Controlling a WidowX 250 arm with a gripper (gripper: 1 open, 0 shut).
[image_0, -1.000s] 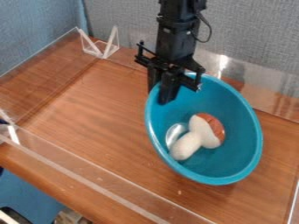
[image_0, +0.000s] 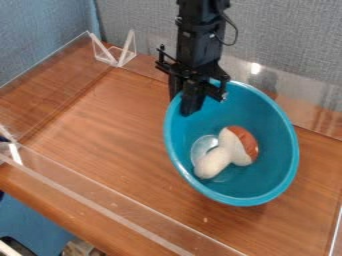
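Observation:
A turquoise bowl (image_0: 267, 183) is tilted toward the camera on the right side of the wooden table. Inside it lie a white toy with an orange-brown cap (image_0: 233, 150) and a small silvery, pale round piece (image_0: 202, 147). My black gripper (image_0: 194, 98) reaches down from the top centre and is shut on the bowl's upper left rim; its fingertips are partly hidden against the rim.
The left half of the wooden table (image_0: 87, 120) is clear. A clear plastic bracket (image_0: 112, 52) stands at the back left. Grey walls rise behind, with a clear edge strip along the front and back.
My gripper has risen slightly and shifted a little left, with the bowl's top edge. The bowl is slightly shifted, and the toy inside has moved with it.

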